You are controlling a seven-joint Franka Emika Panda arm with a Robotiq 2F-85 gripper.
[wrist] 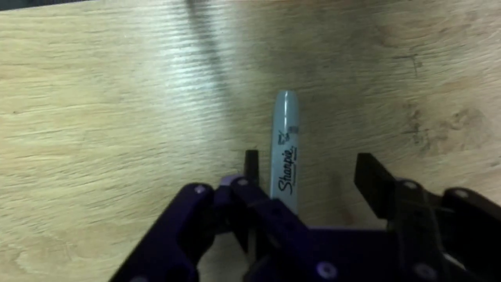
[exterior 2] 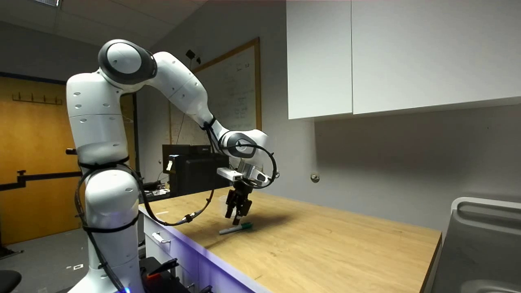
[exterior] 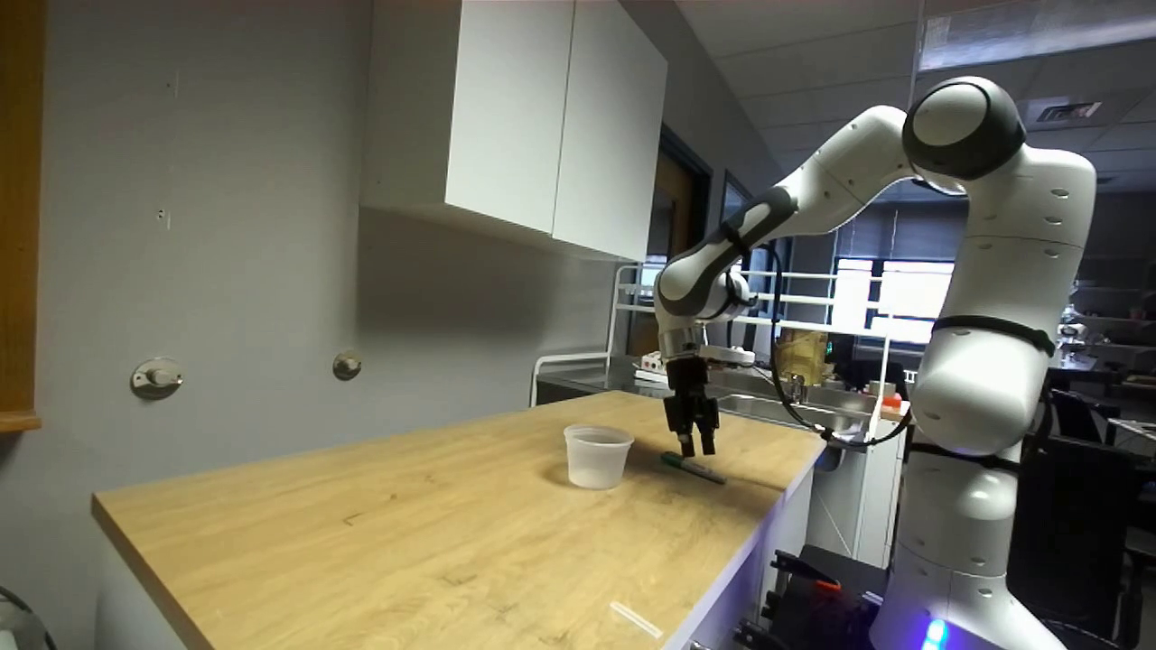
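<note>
On the wooden counter lies a grey Sharpie marker (wrist: 286,136) with a green cap (exterior: 672,459). Just above the marker hangs my gripper (exterior: 698,450), its fingers apart and holding nothing. In the wrist view the marker's grey barrel runs between the two fingertips, much nearer the left finger (wrist: 252,164) than the right finger (wrist: 368,178). The lower part of the marker is hidden there behind the gripper. Exterior view 2 shows the marker (exterior 2: 235,228) flat on the surface beneath the gripper (exterior 2: 232,219).
A translucent plastic cup (exterior: 597,460) stands upright close to the marker's capped end. Bare wood counter (exterior: 412,515) spreads away from it. White cupboards (exterior: 531,119) hang over the back, and a metal sink (exterior: 797,412) is beyond the counter's far end.
</note>
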